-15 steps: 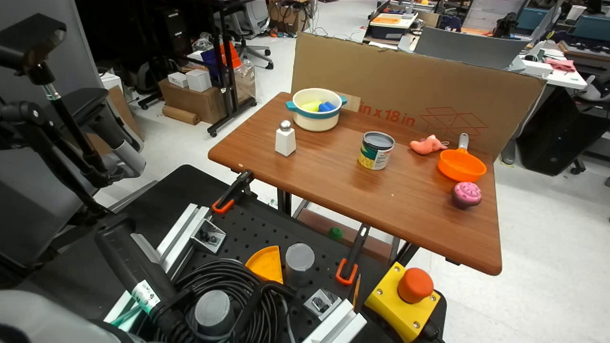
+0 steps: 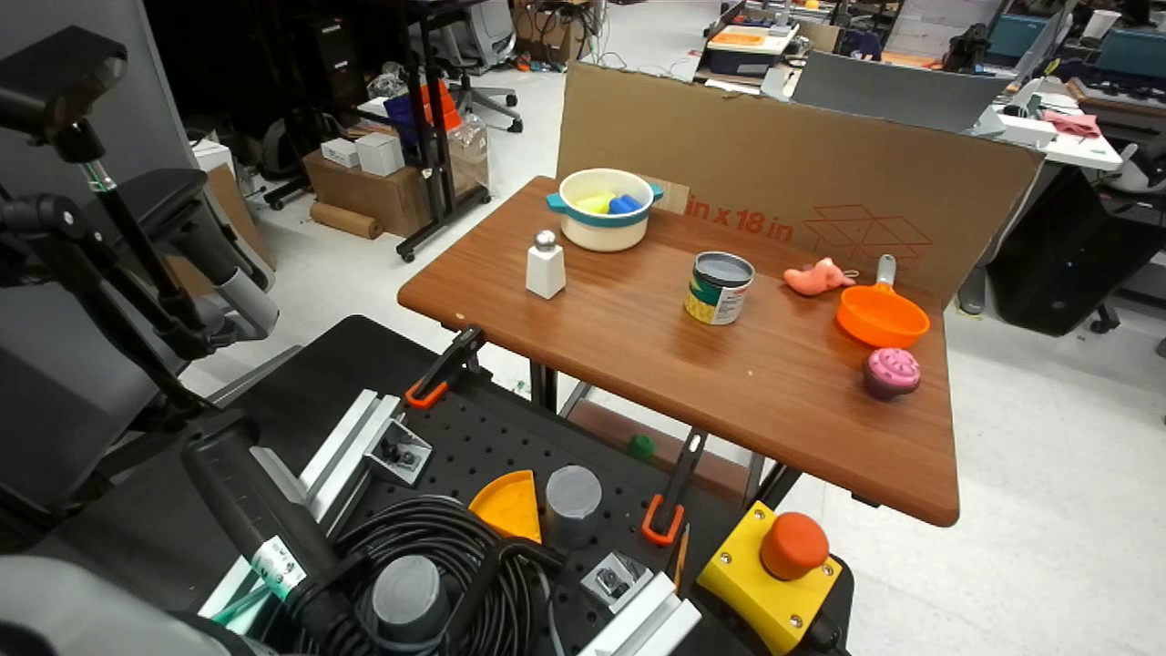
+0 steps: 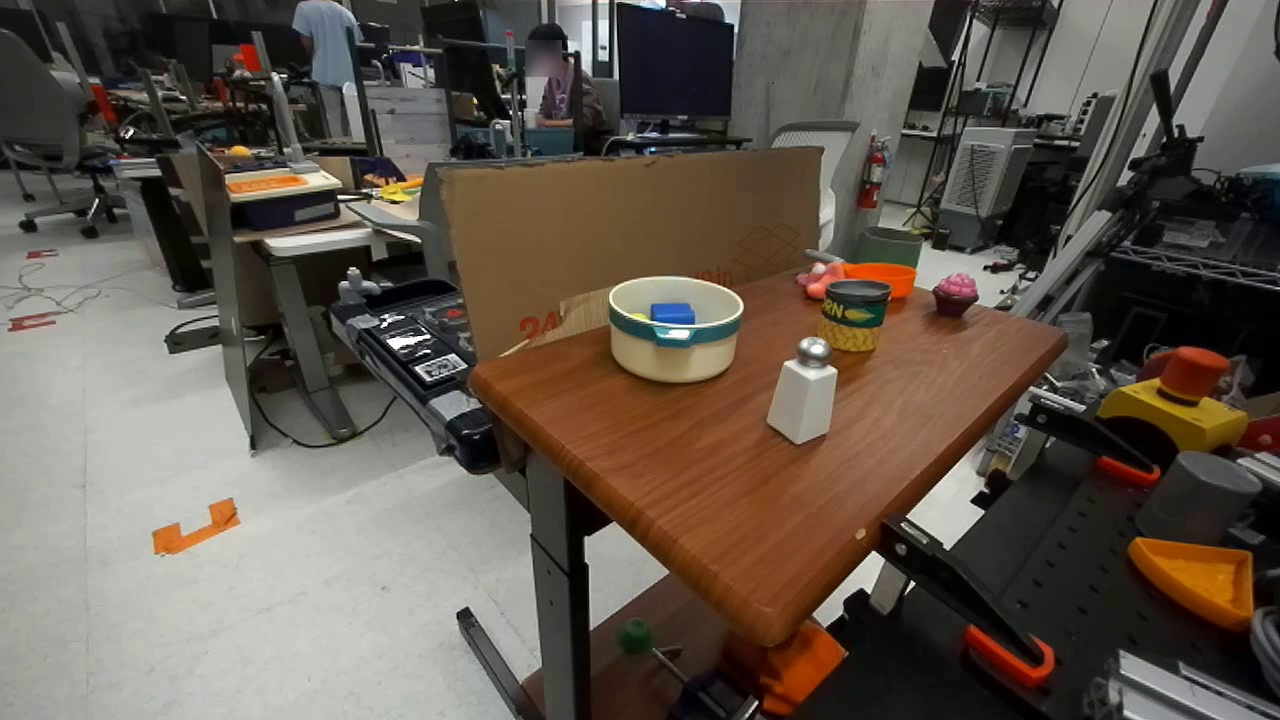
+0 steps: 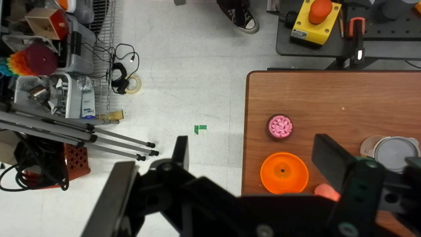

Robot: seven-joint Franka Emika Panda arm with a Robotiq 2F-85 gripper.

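My gripper shows only in the wrist view, its fingers wide open with nothing between its fingers. Below it are the table's edge and a strip of floor. On the wooden table (image 2: 645, 317) a white pot (image 2: 607, 231) with teal handles holds yellow and blue pieces. A white shaker (image 2: 546, 271) with a metal top stands upright near it. Around the middle is a corn can (image 2: 718, 290). Toward the far right lie a pink toy (image 2: 817, 278), an orange strainer (image 2: 883, 315) and a pink-topped cupcake (image 2: 891, 373).
A cardboard panel (image 2: 765, 153) walls off the back of the table. Along the front edge sit black clamps (image 2: 680, 481), with a yellow box (image 2: 771, 574) bearing a red button nearby. The table's front middle is clear.
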